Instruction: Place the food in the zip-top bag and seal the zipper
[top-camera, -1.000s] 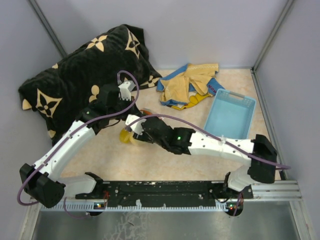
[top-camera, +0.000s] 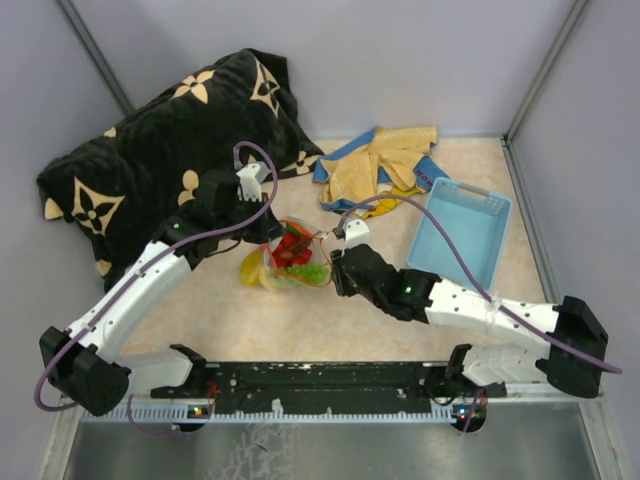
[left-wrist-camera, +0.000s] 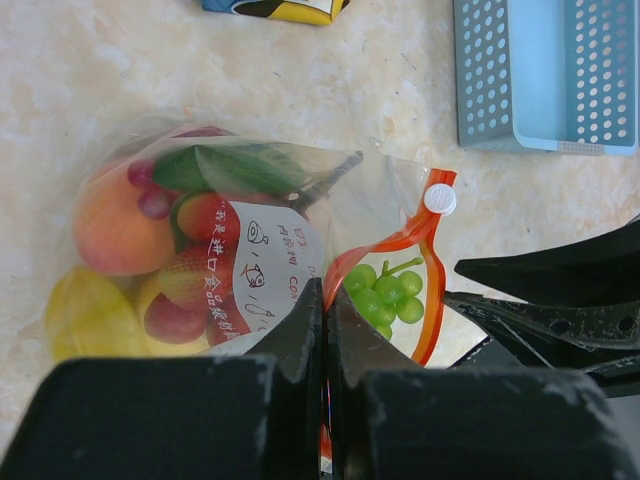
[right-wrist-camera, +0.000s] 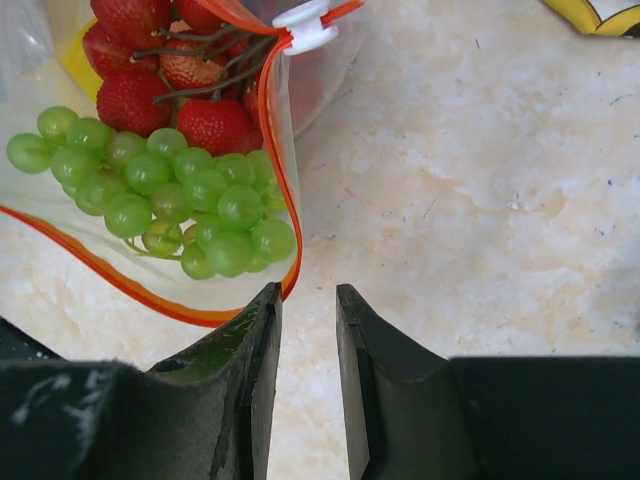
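A clear zip bag (left-wrist-camera: 330, 165) with an orange zipper rim (left-wrist-camera: 433, 250) and a white slider (left-wrist-camera: 440, 198) lies with its mouth spread. Inside are green grapes (right-wrist-camera: 205, 200), strawberries (right-wrist-camera: 135, 105) and other fruit, with a yellow piece (left-wrist-camera: 95, 310) at the far end. My left gripper is shut on the bag's rim, the orange strip passing between its fingers. My right gripper stands part open, nothing between its fingers. Its left fingertip (right-wrist-camera: 268, 300) is right by the rim's corner; whether they touch I cannot tell.
An empty blue basket (top-camera: 460, 183) stands at the right. Behind the bag lie a blue and tan cloth (top-camera: 375, 165) and a dark patterned blanket (top-camera: 150, 140). Bare table (top-camera: 300, 325) shows in front of the bag.
My right gripper has moved right, from over the bag to beside its mouth, uncovering the grapes and strawberries. The left arm has stayed in place.
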